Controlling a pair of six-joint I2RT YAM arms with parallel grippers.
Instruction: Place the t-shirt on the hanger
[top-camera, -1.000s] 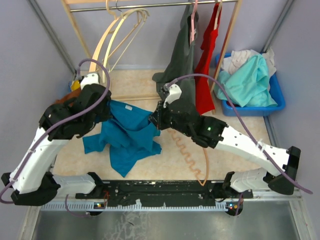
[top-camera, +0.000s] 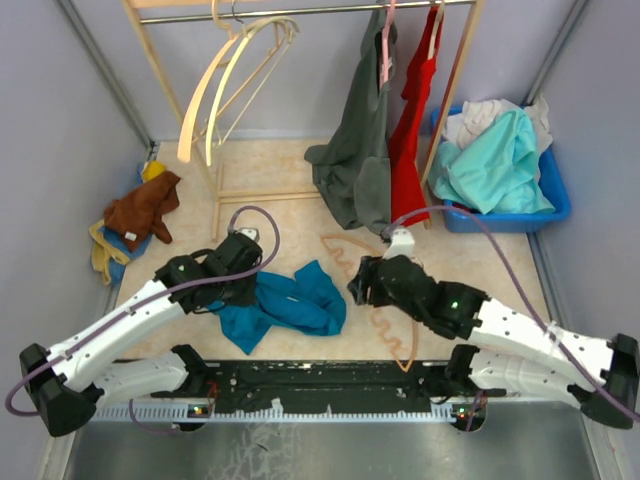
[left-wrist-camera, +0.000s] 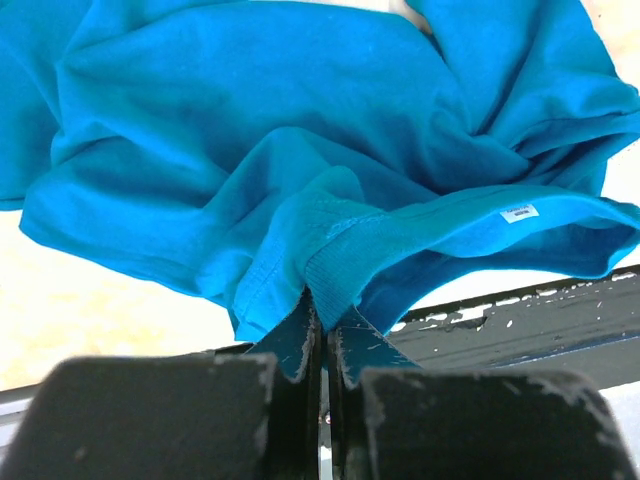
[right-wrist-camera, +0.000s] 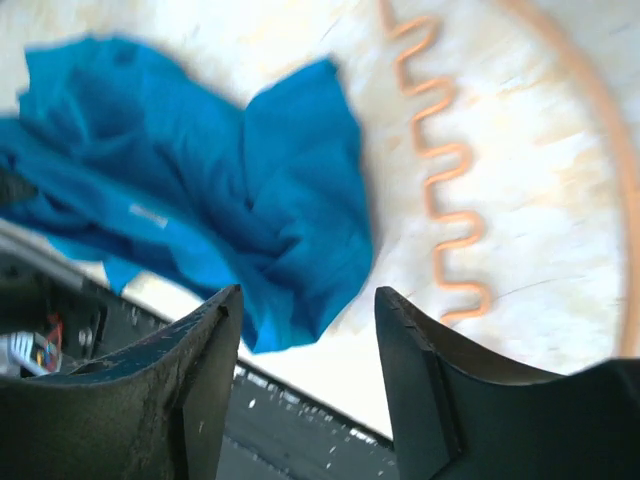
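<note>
The blue t-shirt (top-camera: 300, 302) lies crumpled on the table in front of the arms. In the left wrist view its collar band, with a small white label, runs into my left gripper, which is shut on the blue t-shirt's edge. My right gripper is open to the right of the shirt with nothing between its fingers; one shirt corner (right-wrist-camera: 275, 325) shows just past its left finger. Several empty wooden hangers (top-camera: 215, 95) hang at the left of the rack's rail.
A grey garment (top-camera: 350, 150) and a red one (top-camera: 412, 130) hang from the rack. At the right stands a blue basket (top-camera: 508, 222) of cloths; a brown cloth pile (top-camera: 140, 208) lies left. An orange clothes hanger with a wavy bar (right-wrist-camera: 450, 160) rests on the table near the right gripper.
Both grippers came down with the shirt, which was held up between them and now lies on the table. My right gripper has opened, let go and drawn off to the right.
</note>
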